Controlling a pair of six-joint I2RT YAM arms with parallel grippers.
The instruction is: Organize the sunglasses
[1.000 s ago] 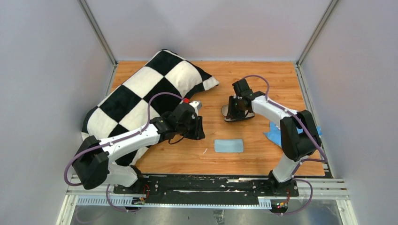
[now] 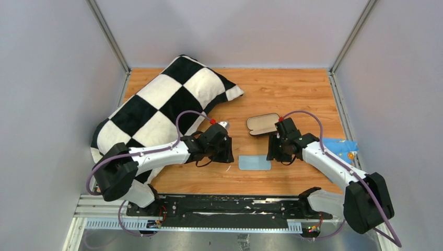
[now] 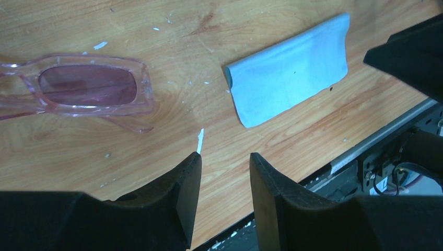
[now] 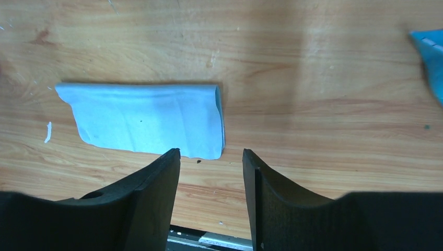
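Pink sunglasses [image 3: 89,86] lie on the wood, upper left in the left wrist view, mostly hidden from the top. A folded light blue cloth [image 2: 253,162] lies flat at front centre. An open beige case [image 2: 261,123] sits behind it. My left gripper hangs open between sunglasses and cloth, nothing between its fingers. My right gripper is over the cloth's right end, fingers apart, holding nothing.
A checkered cushion [image 2: 156,94] fills the back left. A blue item [image 2: 337,148] lies at the right edge. The back right of the wooden table [image 2: 287,83] is clear.
My right gripper has moved from over the case forward to above the cloth, uncovering the case. My left gripper has shifted slightly right and toward the front.
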